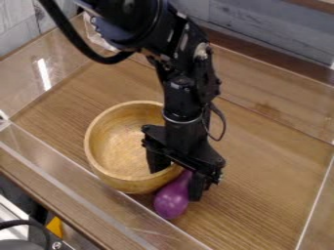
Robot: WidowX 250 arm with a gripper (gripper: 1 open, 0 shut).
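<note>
A yellow bowl point(115, 146) sits on the wooden surface in the middle left. A purple eggplant point(171, 203) lies just right of the bowl, low near the front edge. My black gripper point(183, 178) is lowered over the bowl's right side and the eggplant's upper end, which it partly hides. Whether its fingers are apart or closed on the eggplant is hidden.
Clear low walls point(39, 73) border the wooden work area. The surface point(261, 186) to the right is free, as is the area behind the bowl. Cables and a yellow item lie outside at lower left.
</note>
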